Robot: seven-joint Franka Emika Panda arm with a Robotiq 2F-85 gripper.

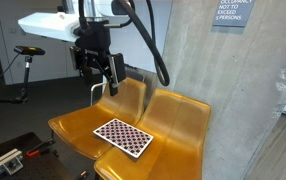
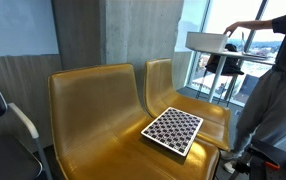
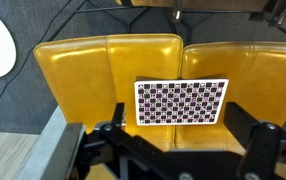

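A flat board with a dark-and-white checkered pattern and a white border [image 1: 123, 137] lies across the seats of two adjoining tan chairs [image 1: 168, 125]. The second exterior view shows the same board [image 2: 173, 130], spanning the gap between the seats. From above, in the wrist view, the whole pattern of the board [image 3: 180, 102] is visible. My gripper [image 1: 100, 76] hangs well above the seats, apart from the board. Its dark fingers [image 3: 107, 132] stand wide apart at the lower edge of the wrist view, open, with nothing held between them.
Upright chair backs [image 2: 95, 92] rise behind the board, with a concrete wall [image 1: 223, 80] beyond. A dark chair with an armrest [image 2: 13, 135] is at the left. A person [image 2: 278, 80] stands at the right by a small round table [image 2: 213, 48]. Space above the board is clear.
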